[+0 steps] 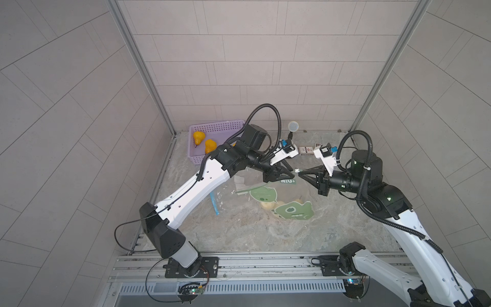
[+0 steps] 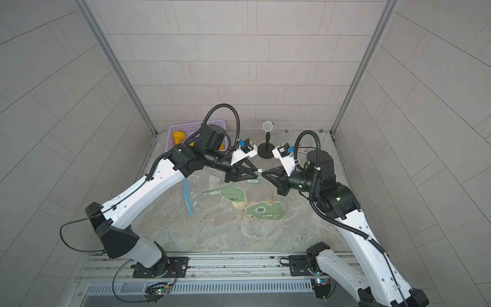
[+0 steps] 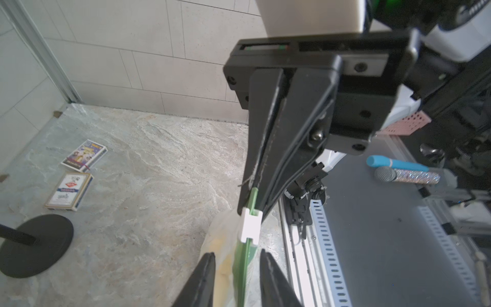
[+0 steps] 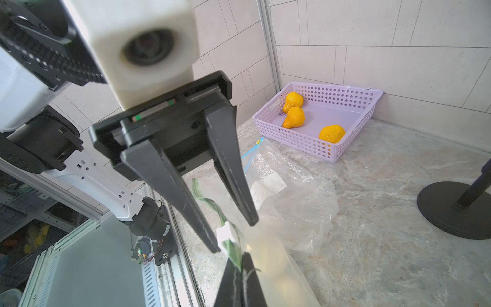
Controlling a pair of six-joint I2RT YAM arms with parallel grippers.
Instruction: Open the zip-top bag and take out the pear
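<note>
The zip bag [image 1: 292, 209], translucent with green print and pale contents, hangs below the two grippers, which meet at its green top edge and white slider [image 3: 250, 227]. My right gripper [image 1: 300, 173] is shut on the bag's top edge, next to the slider. My left gripper [image 1: 286, 173] has its fingers parted just beside the slider, with nothing clearly held between them; in the right wrist view they straddle the green strip.
A purple basket with yellow pears stands at back left. An empty clear bag with blue zip [image 4: 296, 199] lies on the counter. A black stand [image 4: 434, 209] and card boxes [image 3: 69, 190] are at the back.
</note>
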